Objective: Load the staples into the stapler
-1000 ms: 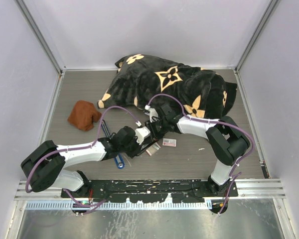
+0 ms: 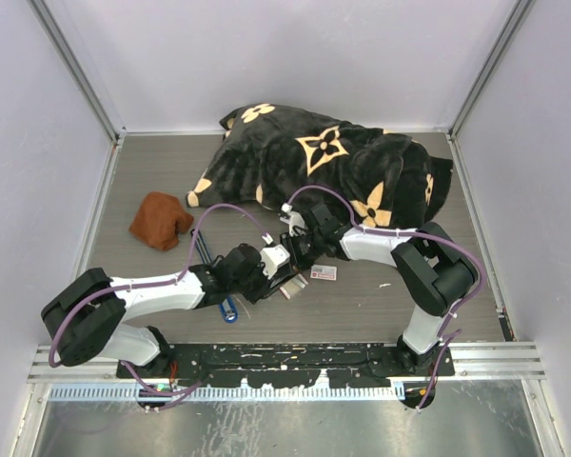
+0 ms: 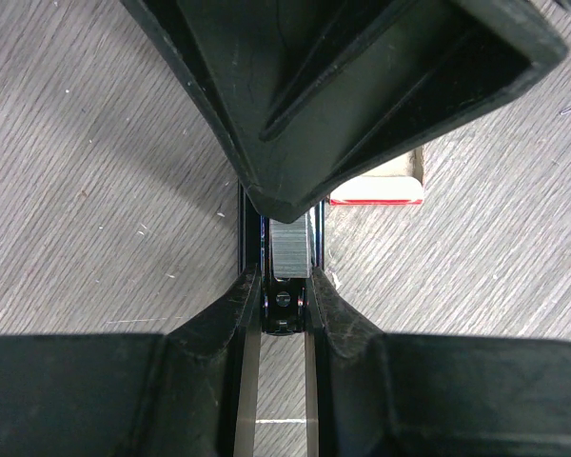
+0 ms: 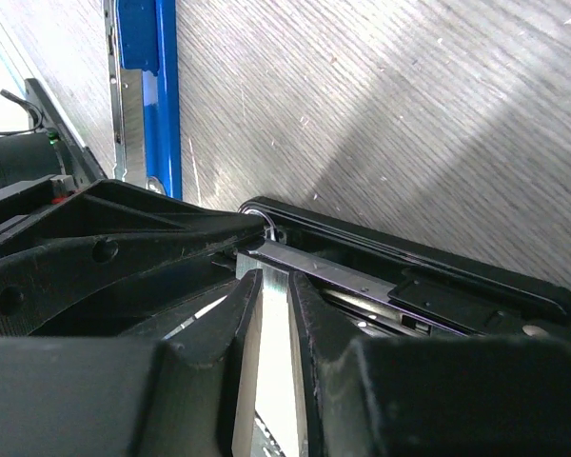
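The black stapler (image 3: 283,309) lies with its channel exposed. A silvery staple strip (image 3: 290,249) sits in that channel in the left wrist view. My left gripper is shut on the stapler's end. From above, my right gripper reaches down to the strip; its fingers (image 4: 309,314) stand slightly apart, with the silvery strip showing behind their tips. Whether they clasp it is unclear. The stapler body (image 4: 438,267) stretches rightward in the right wrist view. From overhead, both grippers mostly cover the stapler.
A white box (image 2: 324,272) and an open carton (image 2: 293,286) lie close by the grippers. A blue tool (image 2: 229,310) extends beneath the left arm. Brown cloth (image 2: 161,221) and a dark patterned blanket (image 2: 314,162) occupy the back. The right front table is clear.
My right gripper has shifted very slightly to the right and towards the front in the top view. The left arm and the other objects look nearly still.
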